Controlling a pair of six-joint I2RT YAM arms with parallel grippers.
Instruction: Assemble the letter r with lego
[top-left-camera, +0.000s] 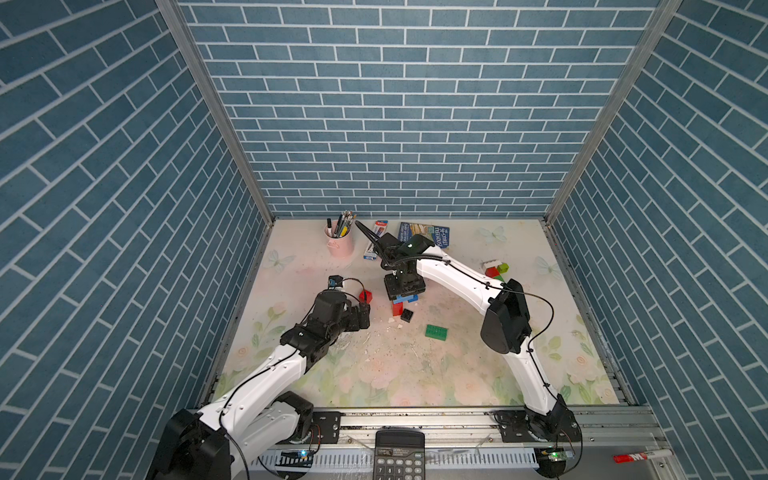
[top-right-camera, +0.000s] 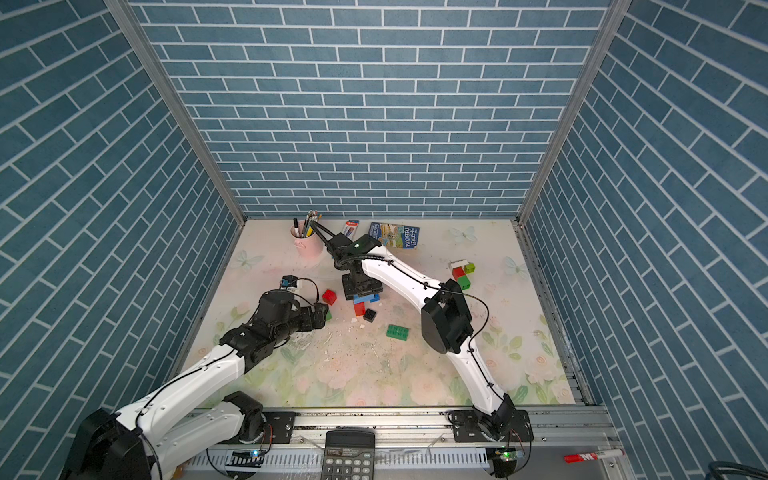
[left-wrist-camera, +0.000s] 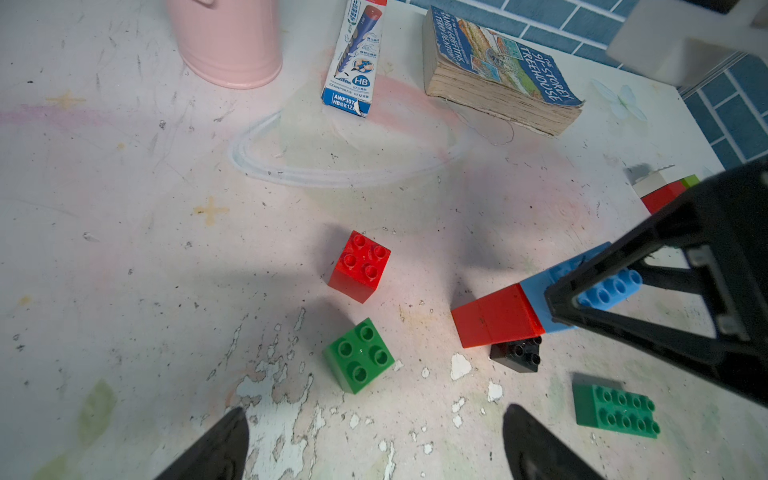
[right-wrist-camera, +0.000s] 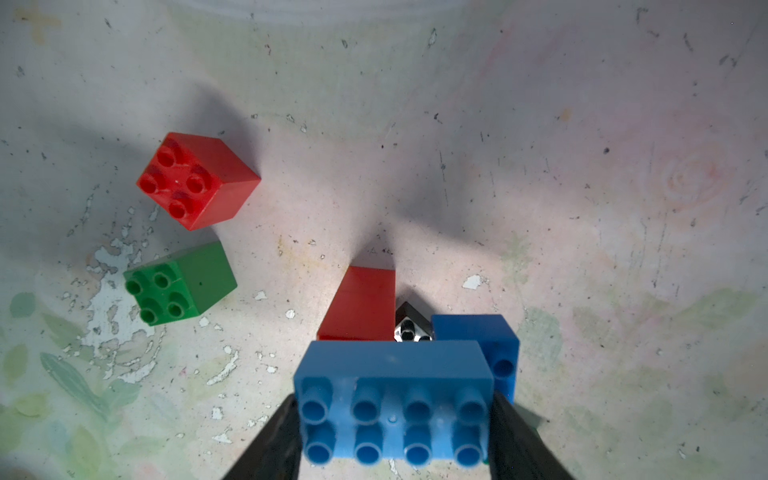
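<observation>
In the right wrist view my right gripper is shut on a long light blue brick (right-wrist-camera: 392, 364), fingers at its two ends. Below it shows a red block, which meets the light blue brick in the left wrist view, and a darker blue brick at the right. Whether the red block touches the table I cannot tell. My left gripper is open and empty, in front of a green square brick (left-wrist-camera: 358, 356). Behind that sits a loose red square brick (left-wrist-camera: 360, 266). A small black brick (left-wrist-camera: 517, 353) lies beside the red block.
A long green brick (top-left-camera: 436, 332) lies apart at the front right. More bricks (top-right-camera: 460, 273) are grouped at the far right. A pink cup (top-left-camera: 340, 244) of pens, a pencil box (left-wrist-camera: 352, 60) and a book (left-wrist-camera: 504, 68) stand at the back. The table's front is otherwise clear.
</observation>
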